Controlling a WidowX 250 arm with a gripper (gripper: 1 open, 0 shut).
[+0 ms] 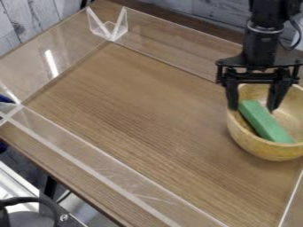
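My black gripper (256, 89) hangs at the upper right, open, its fingers spread over the back part of a yellow-tan bowl (267, 150). A green elongated block (267, 124) lies inside the bowl, slanting from back left to front right, just below and in front of the fingers. Nothing shows held between the fingers.
The wooden table (130, 115) is mostly clear across the middle and left. A clear angular plastic piece (108, 27) sits at the back left. Black cables or parts (30, 213) lie at the bottom left corner, off the table.
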